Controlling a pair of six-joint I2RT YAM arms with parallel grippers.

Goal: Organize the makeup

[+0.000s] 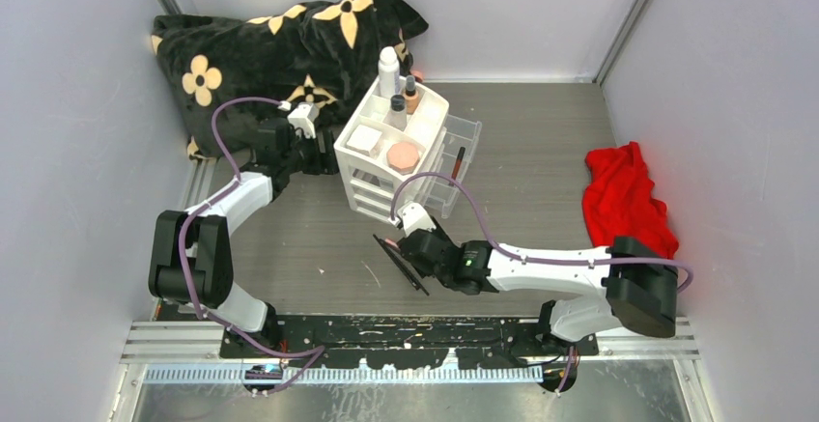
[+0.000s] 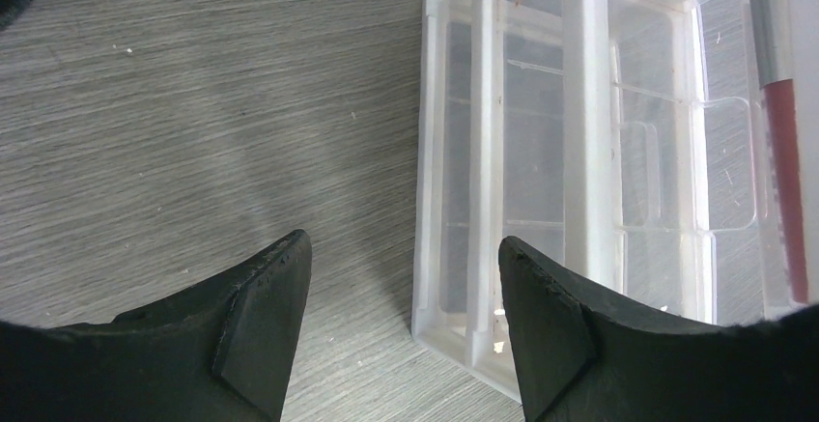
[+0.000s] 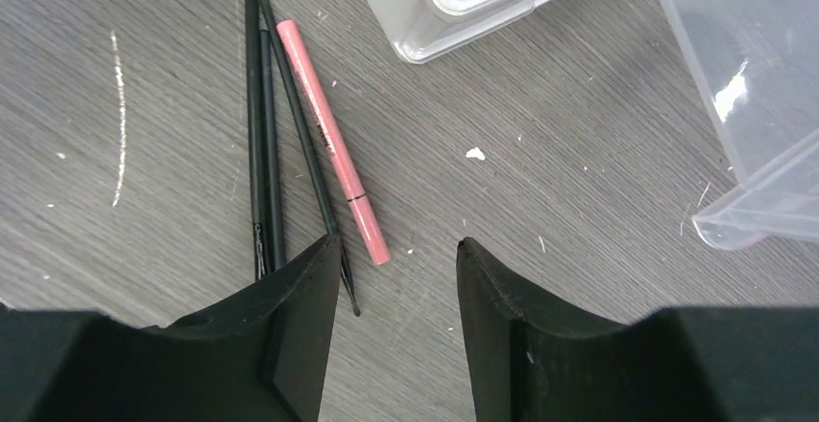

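The white makeup organizer (image 1: 371, 188) stands mid-table with a clear drawer (image 1: 467, 130) pulled out to its right; a dark red tube (image 1: 458, 163) lies in that drawer. On the table in front are a pink pencil (image 3: 333, 142) and several black pencils (image 3: 255, 113) side by side. My right gripper is open over the pencils' near ends, empty; its left finger overlaps the black ones in the right wrist view. Beside the organizer's left side, my left gripper is open with nothing held. In the left wrist view one finger overlaps the organizer's frame.
On the organizer's top stand a white bottle (image 1: 388, 72), two small bottles, a white box (image 1: 364, 140) and a peach compact (image 1: 403, 156). A dark flowered pillow (image 1: 280, 65) lies behind, a red cloth (image 1: 628, 200) at right. Bare table lies right of the drawer.
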